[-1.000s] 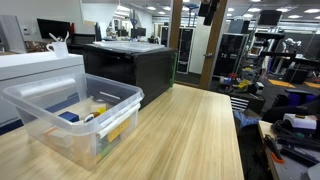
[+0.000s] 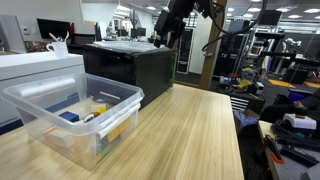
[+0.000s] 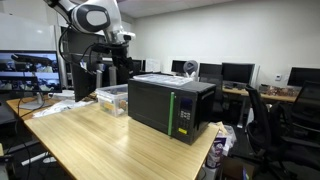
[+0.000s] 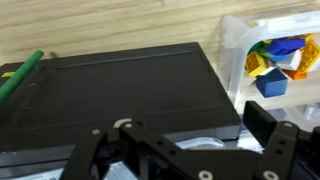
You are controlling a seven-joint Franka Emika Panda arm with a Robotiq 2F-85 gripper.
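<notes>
My gripper hangs above the black microwave (image 4: pixel 110 92); in the wrist view its dark fingers stand apart at the lower edge, with nothing seen between them. In exterior view 1 the gripper (image 2: pixel 166 38) shows near the microwave's top (image 2: pixel 152 76). A green strip (image 3: pixel 172 110) runs down the microwave's front. Beside it stands a clear plastic bin (image 2: pixel 118 112), holding small coloured blocks (image 4: pixel 270 82) in blue, yellow and orange. The bin's far contents are partly hidden.
A pale sheet or lid (image 3: pixel 165 78) lies on top of the microwave. The wooden table (image 2: pixel 190 130) is bare in front of the microwave and bin. Monitors (image 3: pixel 210 72) and an office chair (image 3: pixel 275 125) stand behind.
The arm has swung left and lower in exterior view 1, bringing the gripper from the upper right to over the microwave. The bin and microwave have not moved.
</notes>
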